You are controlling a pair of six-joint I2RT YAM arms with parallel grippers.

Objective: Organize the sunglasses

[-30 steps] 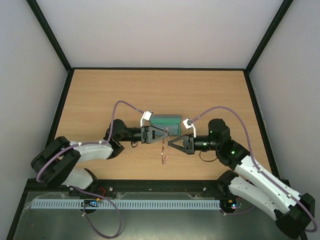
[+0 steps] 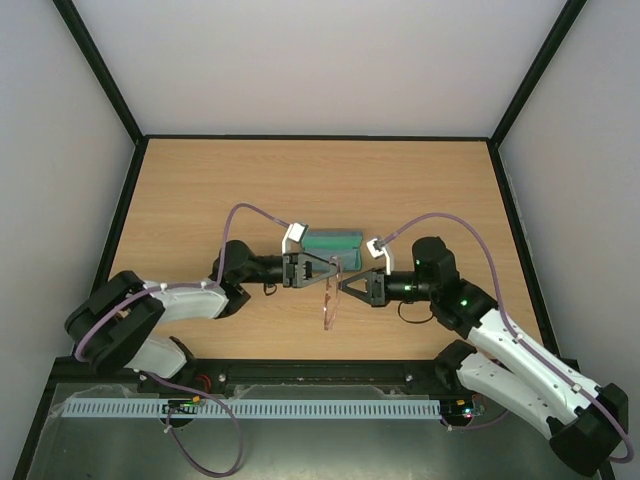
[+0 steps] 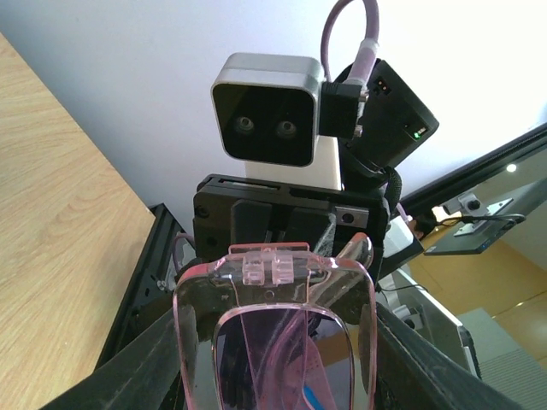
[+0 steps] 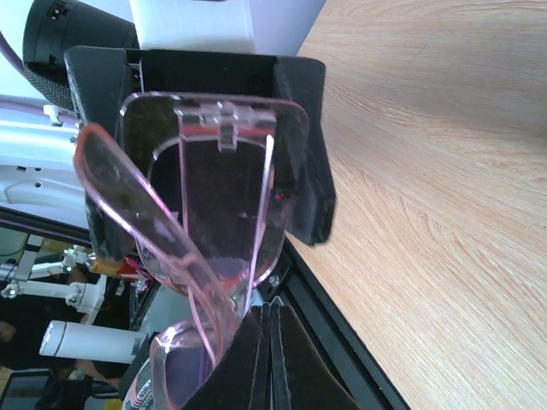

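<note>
Pink-framed sunglasses (image 2: 328,310) hang over the table between the two arms, held up by my left gripper (image 2: 336,267), which is shut on them. In the left wrist view their clear pink frame and lens (image 3: 282,282) fill the space in front of the fingers (image 3: 137,367). Facing them from the right is my right gripper (image 2: 342,285), shut, with nothing visible between its fingers. In the right wrist view a temple arm of the sunglasses (image 4: 256,222) comes down close to those fingertips; whether they touch, I cannot tell.
Just behind the grippers lies a green case (image 2: 332,240) on the wooden table (image 2: 200,190), partly covered by the left gripper. The table is bare to the back and at both sides.
My left arm looks nearly still.
</note>
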